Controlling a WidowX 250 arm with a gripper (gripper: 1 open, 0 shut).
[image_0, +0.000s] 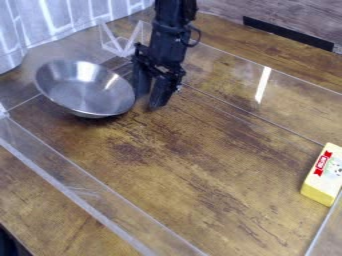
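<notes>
A shiny steel pan with a handle (83, 90) sits at the left of the wooden table (187, 170). My dark gripper (152, 92) hangs just to the right of the pan, low by its rim, which looks slightly tilted. Whether the fingers touch or hold the rim is unclear, as is how far they stand apart.
A yellow box (321, 176) with a red label lies at the far right. A clear plastic object (120, 42) stands at the back left behind the pan. The middle and front of the table are clear.
</notes>
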